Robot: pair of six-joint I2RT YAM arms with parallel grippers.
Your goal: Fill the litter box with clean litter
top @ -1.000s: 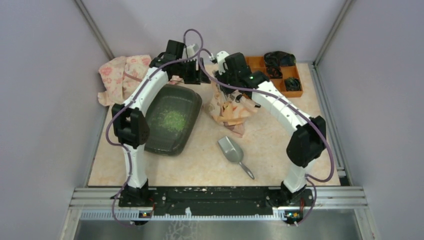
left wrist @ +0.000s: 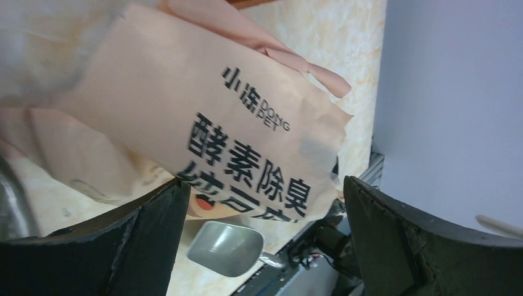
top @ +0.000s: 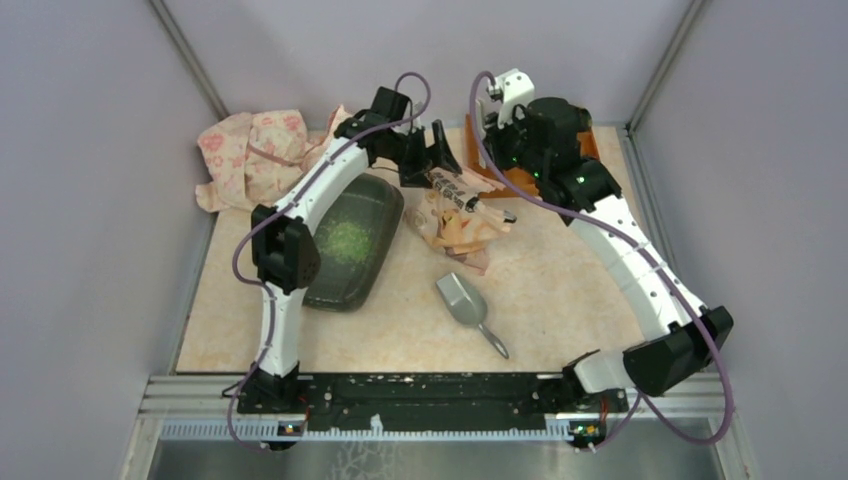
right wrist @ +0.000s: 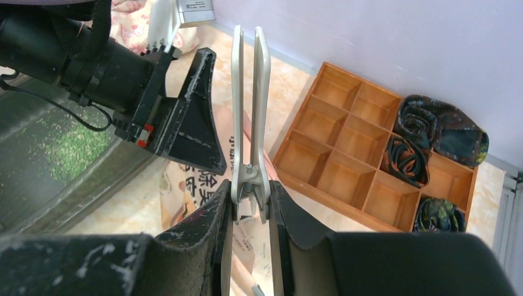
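Observation:
The litter bag [top: 460,215], pink and printed with dark lettering, lies rumpled on the table right of the dark green litter box [top: 392,235]. Some green litter [top: 345,242] covers the box's middle. Over the bag's far end hovers my left gripper [top: 428,165], open. In the left wrist view the lettered bag panel [left wrist: 247,132] shows beyond and between its spread fingers; whether they touch it I cannot tell. My right gripper is shut on a grey two-pronged tool [right wrist: 259,92], held above the wooden tray.
A grey scoop [top: 463,300] lies at the table's front middle. The wooden compartment tray [right wrist: 342,191] at the back right holds dark rolled items [right wrist: 432,126]. Patterned cloth [top: 255,155] is at the back left. The front right of the table is clear.
My left gripper has moved right, from beside the bag to over its far end. The right gripper has drawn away to the right with the grey tool, from over the bag.

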